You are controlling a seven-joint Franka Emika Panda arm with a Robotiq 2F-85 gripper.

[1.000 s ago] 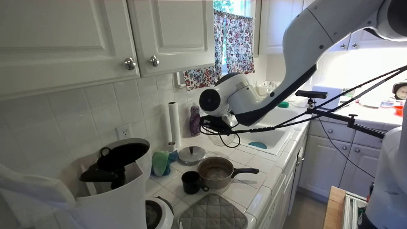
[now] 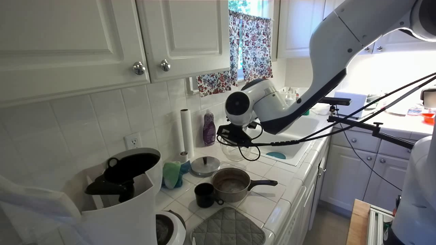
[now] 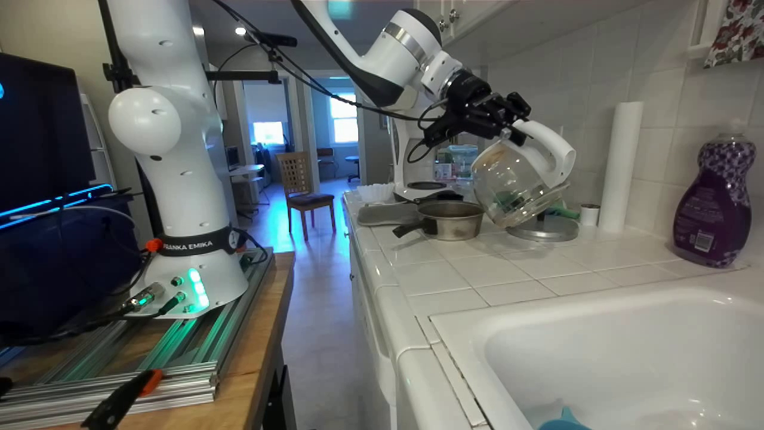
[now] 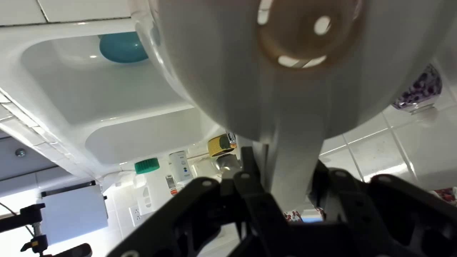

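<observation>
A clear glass carafe (image 3: 507,185) with a white handle (image 3: 557,154) hangs tilted above the counter in exterior view 2. My gripper (image 3: 517,123) is shut on the handle near its top. In the wrist view the white handle (image 4: 295,147) runs between the two black fingers, and the blurred carafe body fills the upper middle. Exterior view 1 shows the black gripper (image 2: 233,134) by the sink, with the carafe partly hidden below it. I cannot see any liquid poured; brownish marks show on the glass.
A saucepan (image 2: 231,184), a black cup (image 2: 204,194) and a metal lid (image 2: 205,165) occupy the counter. The white coffee maker (image 2: 122,212) stands front left. A purple soap bottle (image 3: 716,197) and a paper roll (image 3: 621,166) line the wall. The sink (image 3: 630,344) holds a teal item (image 3: 564,421).
In exterior view 1 my arm and gripper have shifted a little to the right, toward the sink, and slightly lower. The carafe moved along with them. The counter items look unmoved.
</observation>
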